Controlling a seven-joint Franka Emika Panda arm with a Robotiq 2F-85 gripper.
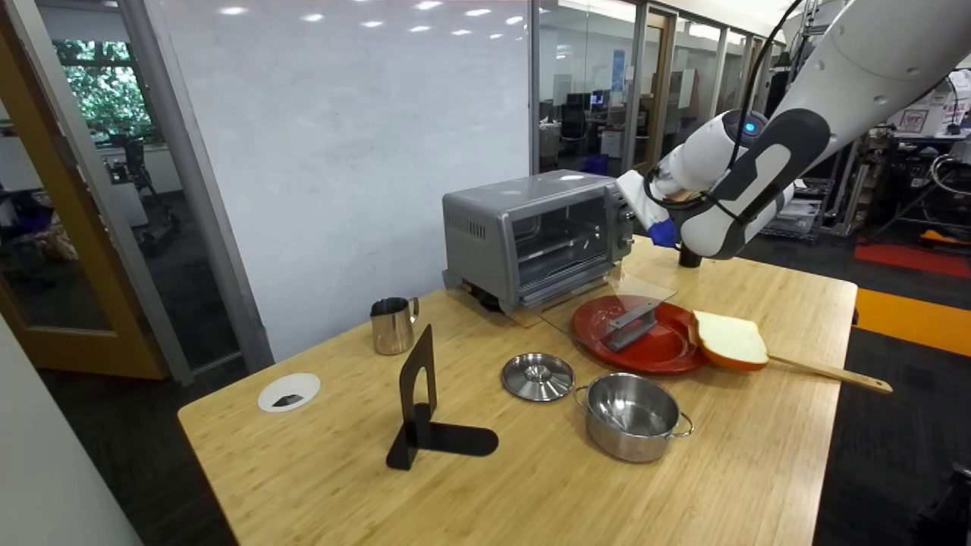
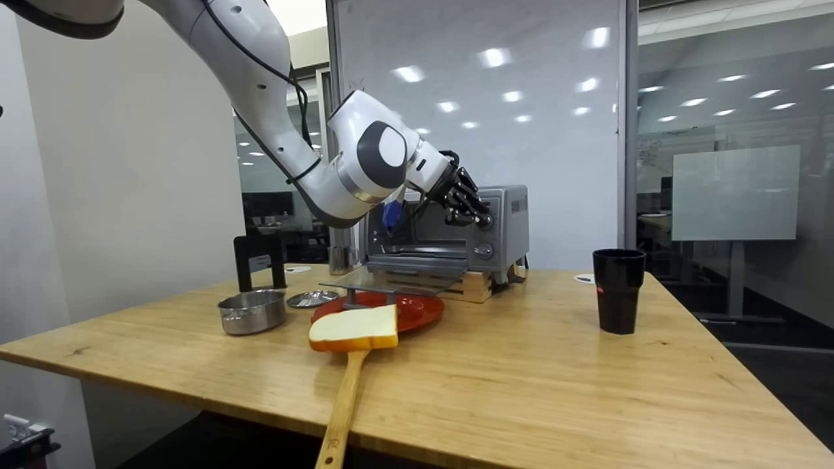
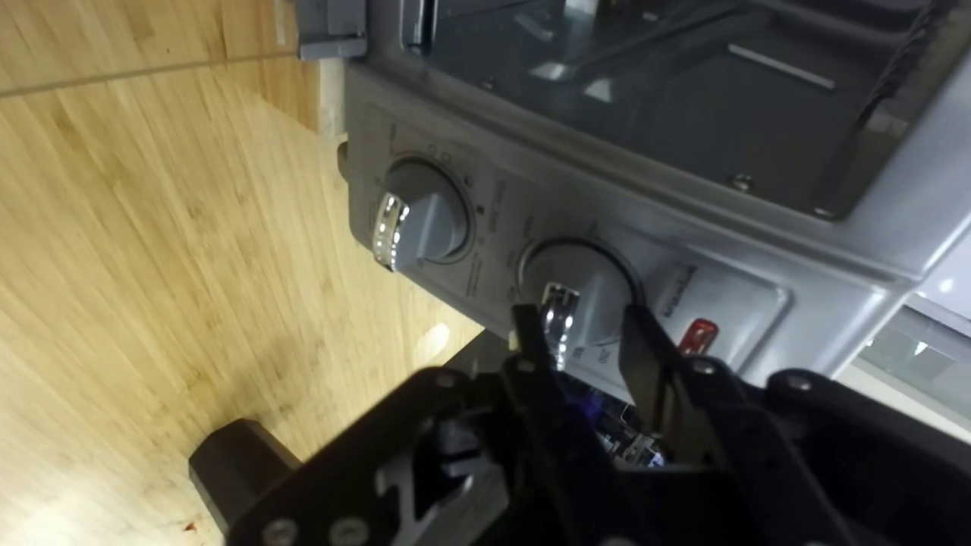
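Note:
The grey toaster oven stands at the back of the table, its glass door lowered over a red plate. Two knobs show on its control panel in the wrist view: the lower knob, clear of my fingers, and the upper knob. My gripper is shut on that upper knob, with a dark fingertip on either side of its grip. In exterior view 2 the gripper reaches the panel's upper part; the arm hides the fingers in exterior view 1.
A bread slice lies by the red plate, over a wooden-handled tool. A steel pot, lid, pitcher and black stand are farther left. A black cup stands right of the oven.

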